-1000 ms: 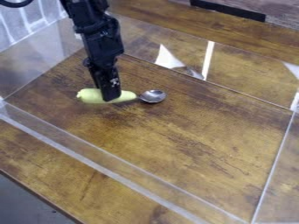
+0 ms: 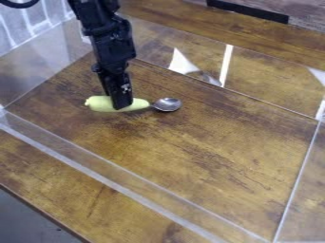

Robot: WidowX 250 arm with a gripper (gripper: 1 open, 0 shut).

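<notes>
A pale yellow-green elongated object [image 2: 103,104] lies on the wooden table in the camera view, left of centre. A metal spoon [image 2: 166,103] lies just right of it, its handle reaching toward the yellow object. My black gripper [image 2: 120,101] reaches down from the top left, its fingertips at the yellow object. Whether the fingers are closed on the object or on the spoon's handle cannot be told at this size.
A clear low-walled enclosure surrounds the work area on the wooden table [image 2: 203,171]. A dark bar [image 2: 248,11] sits at the back right. The right of the enclosure is clear.
The gripper and the objects under it have shifted very slightly; otherwise the scene looks the same.
</notes>
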